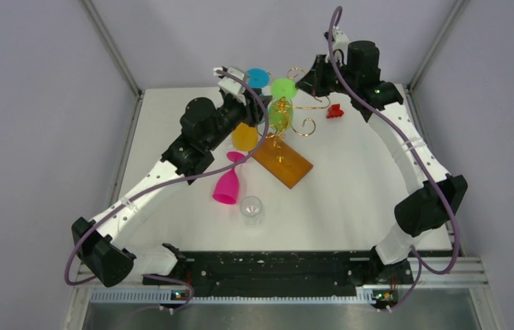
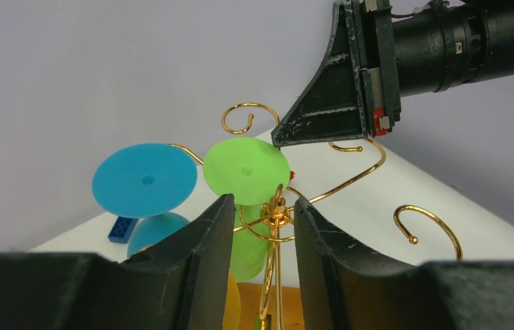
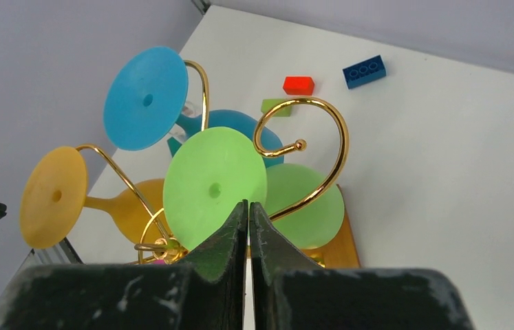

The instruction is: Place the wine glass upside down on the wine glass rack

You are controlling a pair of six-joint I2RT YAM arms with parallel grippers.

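Observation:
The gold wire rack [image 1: 283, 108] holds a green wine glass [image 3: 214, 189] upside down, its round foot uppermost and its bowl below. My right gripper is shut with nothing between its fingers; the green foot lies outside them, beyond the tips in the right wrist view. From the left wrist view, the right gripper's fingers [image 2: 333, 115] are above and right of that foot. My left gripper stands open, nothing between its fingers, with the rack's post beyond the gap.
A blue glass [image 3: 147, 96] and an orange glass [image 3: 53, 196] also hang on the rack. On the table, a pink glass [image 1: 226, 185] and a clear glass [image 1: 251, 210] are near the front. Bare curled hooks stick out rightward. The table's right side is mostly clear.

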